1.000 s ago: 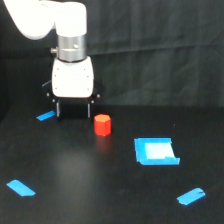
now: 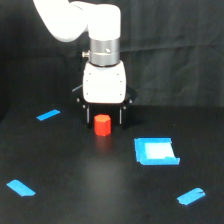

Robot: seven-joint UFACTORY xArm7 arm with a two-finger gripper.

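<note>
My gripper (image 2: 102, 114) hangs in the middle of the camera view, low over the table, its two dark fingers apart on either side of a small red block (image 2: 102, 126). The fingertips look level with the block or just around it; whether they touch it is unclear.
A blue tray (image 2: 144, 158) with a white inside sits to the right on the black table (image 2: 110, 190). Blue tape strips (image 2: 21, 188) mark the left front, back left and right front. The front middle is clear.
My gripper has moved right and down, from left of the red block to over and around it. The block and tray have not moved.
</note>
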